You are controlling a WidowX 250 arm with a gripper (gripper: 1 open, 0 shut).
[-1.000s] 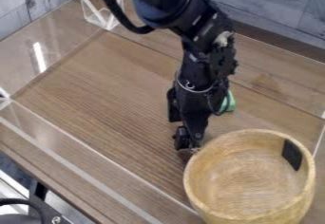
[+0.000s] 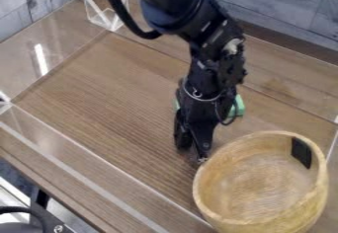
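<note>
My black gripper (image 2: pixel 196 143) reaches down over the wooden table (image 2: pixel 93 99) at the centre, just above and left of a wooden bowl (image 2: pixel 258 193). Its fingertips are low at the tabletop and look shut; whether anything thin lies between them is too dark to tell. A green object (image 2: pixel 235 107) sits behind the gripper, partly hidden by it.
The bowl fills the lower right near the table's edge. The left half of the table is clear. A clear plastic item stands at the back left, and a wall runs along the back.
My gripper has shifted slightly down, toward the bowl, over the last second. The bowl looks almost unmoved.
</note>
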